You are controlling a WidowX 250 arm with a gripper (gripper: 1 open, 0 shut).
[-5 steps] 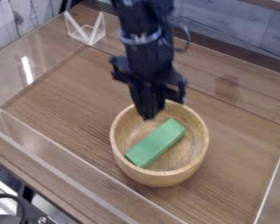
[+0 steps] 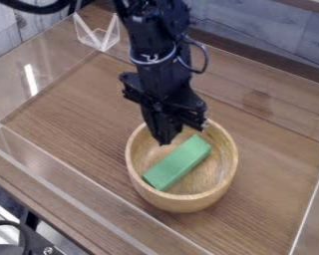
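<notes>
A round light wooden bowl (image 2: 140, 185) sits on the wooden table at the lower centre, holding a flat green block (image 2: 177, 162) that lies diagonally on its floor. My dark gripper (image 2: 163, 129) hangs just over the bowl's far rim, left of and above the block. The fingers are dark and overlap in the view, so whether they are open or shut is unclear.
The table (image 2: 63, 120) is clear to the left and right of the bowl. A wall runs along the back and upper left. A clear V-shaped stand is at the top left, and black cables are at the lower left corner.
My gripper has come slightly lower above the bowl, compared with about a second ago. The bowl and green block look unmoved.
</notes>
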